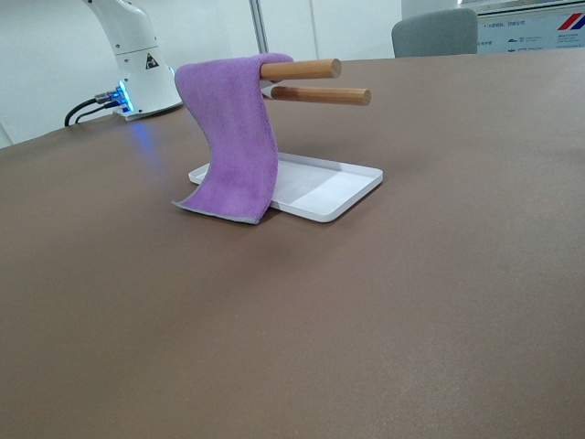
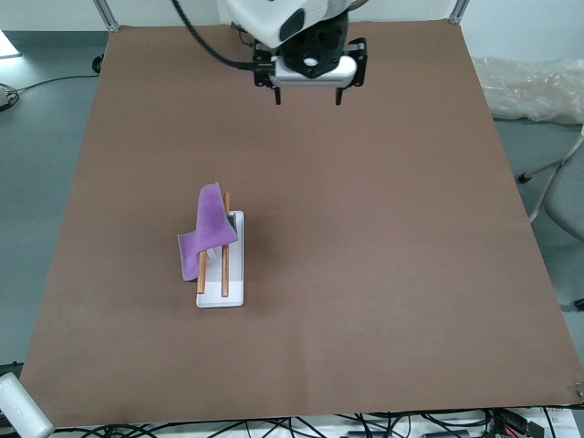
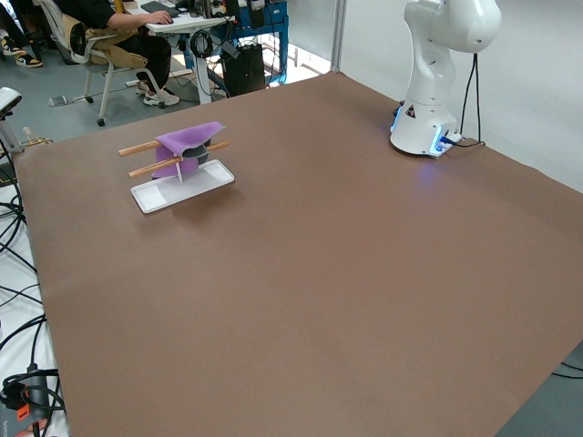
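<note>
A purple cloth [image 2: 210, 219] is draped over a small rack with two wooden bars [image 2: 224, 269] on a white tray [image 2: 234, 287], left of the table's middle in the left view. In the top view the cloth [image 1: 228, 137] hangs down in front of the tray [image 1: 329, 187]; the right view shows the same rack and cloth [image 3: 187, 137]. My gripper [image 2: 308, 94] is high at the back of the table in the left view, well away from the rack, with two dark fingers apart and nothing visible between them.
The brown table [image 2: 383, 255] is otherwise bare. Cables [image 2: 392, 424] run along its near edge. A chair [image 2: 570, 192] and plastic sheeting [image 2: 538, 87] lie beyond the right edge. The robot base [image 3: 424, 127] stands on the table's edge in the right view.
</note>
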